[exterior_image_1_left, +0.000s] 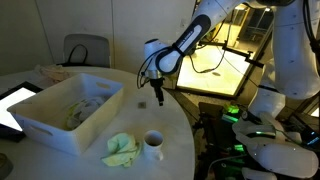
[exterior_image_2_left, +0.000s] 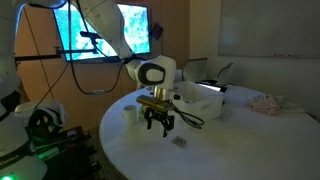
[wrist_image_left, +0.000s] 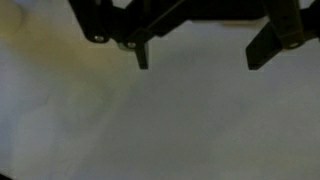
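Observation:
My gripper (exterior_image_1_left: 151, 93) hangs above the table with its fingers (wrist_image_left: 143, 55) spread wide and nothing between them in the wrist view. A small flat greyish item (exterior_image_1_left: 142, 105) lies on the white table beneath and close to the gripper; in exterior view 2 the same item (exterior_image_2_left: 179, 142) shows just beside the fingers. What it is cannot be made out. A white mug (exterior_image_1_left: 153, 146) stands upright near the front, and a crumpled light-green cloth (exterior_image_1_left: 122, 150) lies to its left. Only blurred pale tabletop (wrist_image_left: 200, 120) appears below the fingers in the wrist view.
A large white open box (exterior_image_1_left: 55, 136) with a few things inside occupies the left of exterior view 1. A pinkish cloth (exterior_image_2_left: 266, 104) lies at the table's far side. Much of the tabletop (exterior_image_2_left: 235, 150) on the right of exterior view 2 is bare.

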